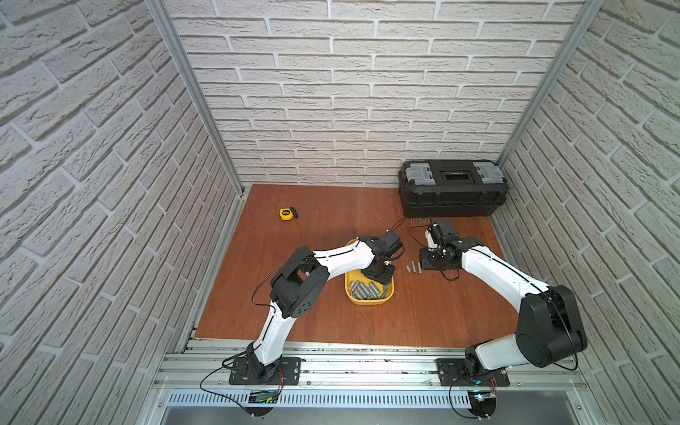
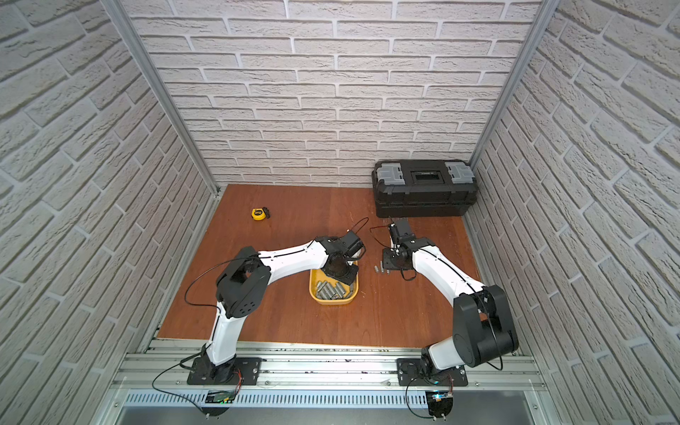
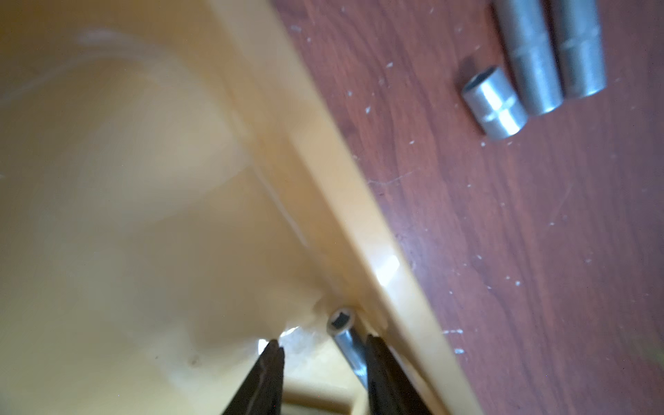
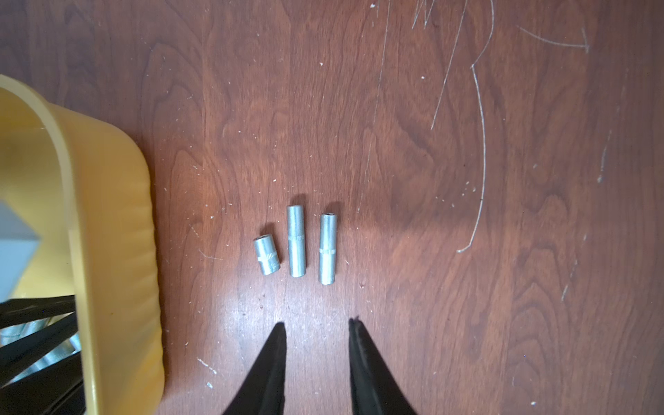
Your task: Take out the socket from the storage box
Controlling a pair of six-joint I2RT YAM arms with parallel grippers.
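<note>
The yellow storage box (image 1: 369, 302) holds several metal sockets in its front part. My left gripper is down inside it, fingers part open; in the left wrist view a socket (image 3: 346, 335) lies against the box wall by the right finger, not visibly held. Outside the box, to its right, three sockets (image 4: 296, 242) lie on the table, one of them short. My right gripper stands open above the table just beside them, with nothing seen between its fingers.
A black toolbox (image 1: 452, 194) stands at the back right. A yellow tape measure (image 1: 287, 214) lies at the back left. The table is otherwise clear at front right and along the left side.
</note>
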